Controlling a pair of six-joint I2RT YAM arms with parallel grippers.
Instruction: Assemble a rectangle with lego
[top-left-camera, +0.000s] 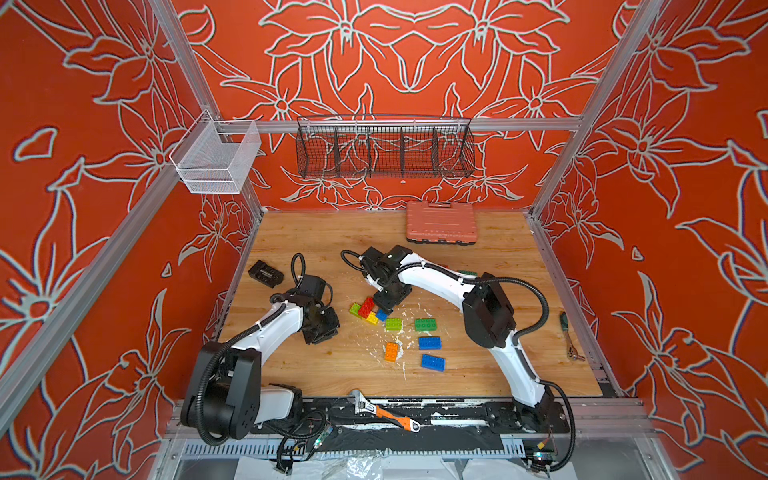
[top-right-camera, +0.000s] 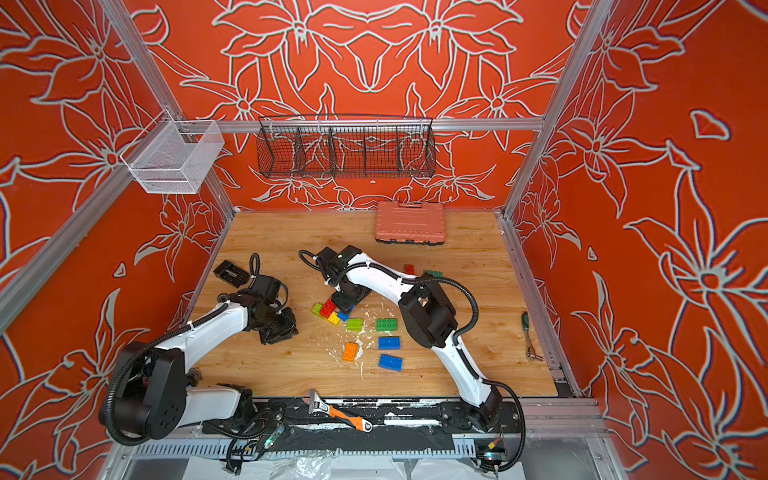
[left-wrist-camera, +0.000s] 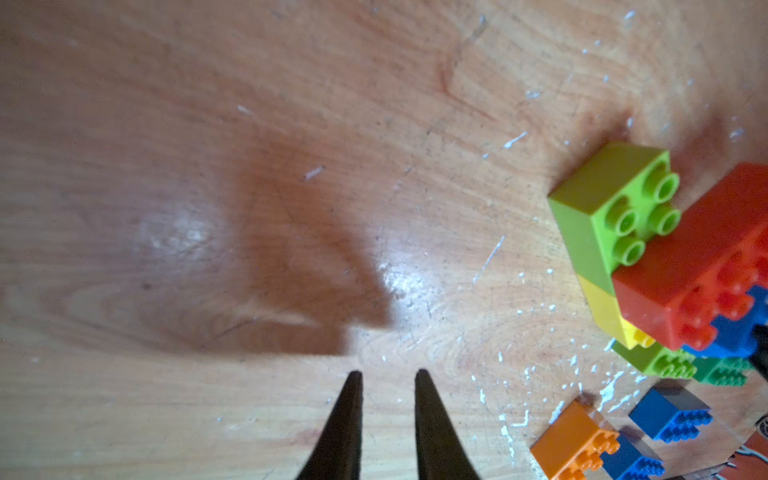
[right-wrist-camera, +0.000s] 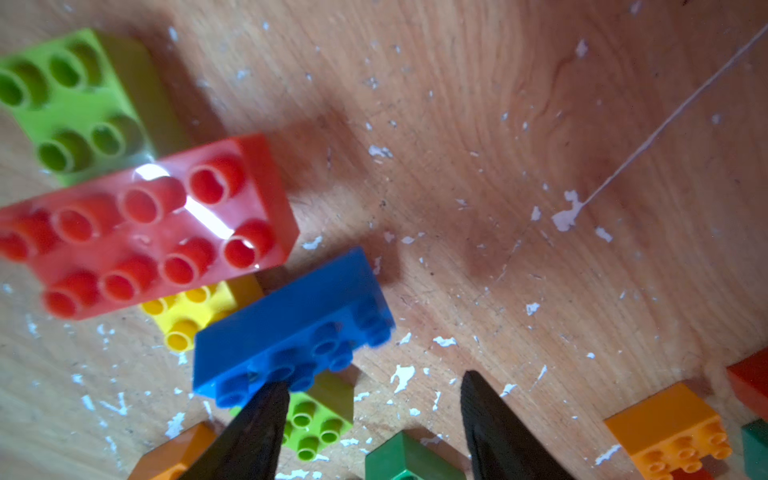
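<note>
A cluster of bricks lies mid-table: a lime brick (right-wrist-camera: 76, 108), a red brick (right-wrist-camera: 152, 216) over part of a yellow brick (right-wrist-camera: 182, 318), and a blue brick (right-wrist-camera: 292, 324) beside the yellow one. Whether the blue brick is joined to the cluster cannot be told. My right gripper hovers close above, open, with nothing gripped between its fingers; its left fingertip overlaps the blue brick's near corner in the right wrist view. Off to the cluster's left, my left gripper stands over bare wood, open with a narrow empty gap.
Loose bricks lie in front and to the right: lime (top-left-camera: 393, 324), green (top-left-camera: 425, 325), orange (top-left-camera: 391, 351) and two blue bricks (top-left-camera: 429, 342). A red case (top-left-camera: 441, 222) sits at the back, a black holder (top-left-camera: 265, 273) far left. Bare wood surrounds the left gripper.
</note>
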